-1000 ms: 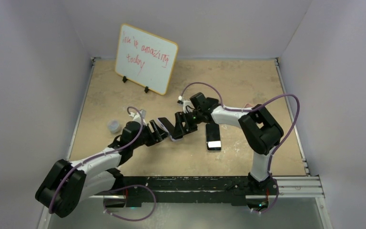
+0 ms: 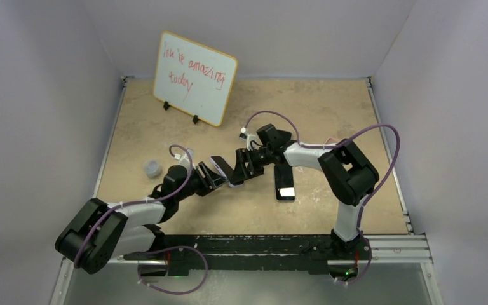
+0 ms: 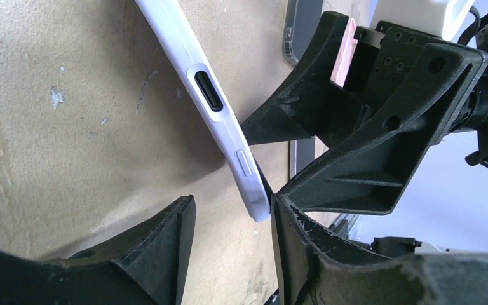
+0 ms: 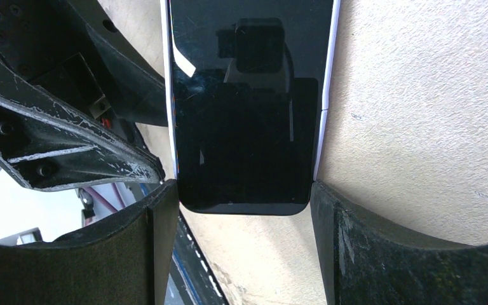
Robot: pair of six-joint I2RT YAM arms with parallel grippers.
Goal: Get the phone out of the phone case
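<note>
A dark-screened phone (image 4: 248,114) sits in a pale lilac case, whose side rails run along both long edges in the right wrist view. The cased phone is tilted above the table, over a shadow. My right gripper (image 2: 240,166) has its fingertips against the two sides of the phone's near end, with the phone filling the gap. From the other side comes my left gripper, its fingers apart with nothing between them. One left finger (image 3: 278,206) is close to the case's lower corner; whether it touches I cannot tell.
Another dark phone (image 2: 284,184) lies right of the right gripper, partly under that arm. A whiteboard (image 2: 194,76) stands at the back left, and a small round clear item (image 2: 152,168) lies at the left. Bare table remains at the front and back right.
My left gripper has shifted slightly right and closer to the cased phone, its arm swinging with it. The right gripper and the cased phone have barely moved.
</note>
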